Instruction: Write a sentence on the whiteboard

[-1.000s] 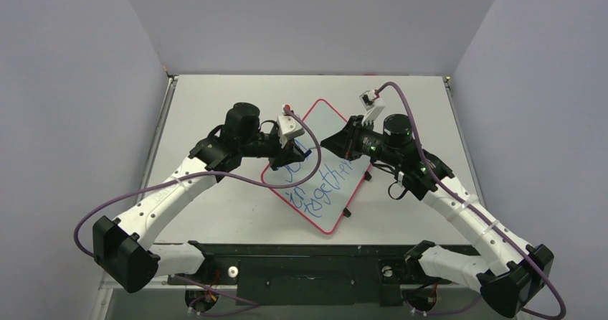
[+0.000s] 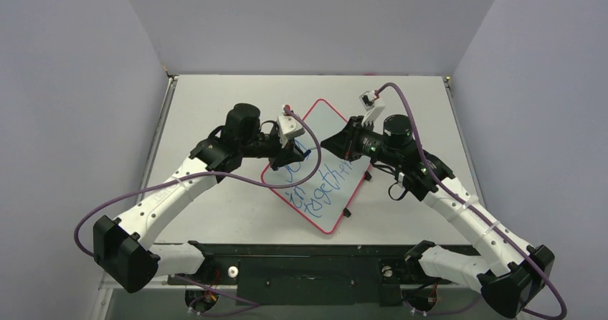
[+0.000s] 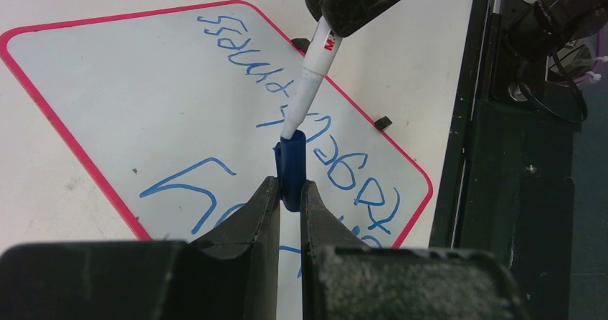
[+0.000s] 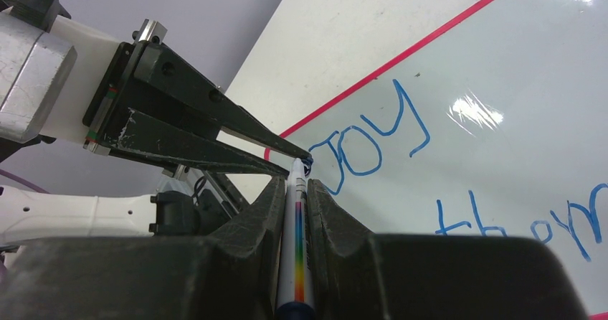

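A red-edged whiteboard (image 2: 318,109) lies turned at an angle on the table, bearing lines of blue handwriting. Above it, my left gripper is shut on a blue marker cap (image 3: 292,163). The white marker (image 3: 310,76) comes down to the cap's upper end; whether its tip sits inside or merely touches cannot be told. My right gripper is shut on the marker's body, which shows a rainbow stripe in the right wrist view. In the top view, my left gripper (image 2: 304,155) and right gripper (image 2: 325,146) face each other over the board.
Two small black clips (image 2: 368,176) sit along the board's right edge. A purple cable (image 2: 251,182) from the left arm loops over the board. Around the board the pale table (image 2: 208,112) is bare, with grey walls at the back and sides.
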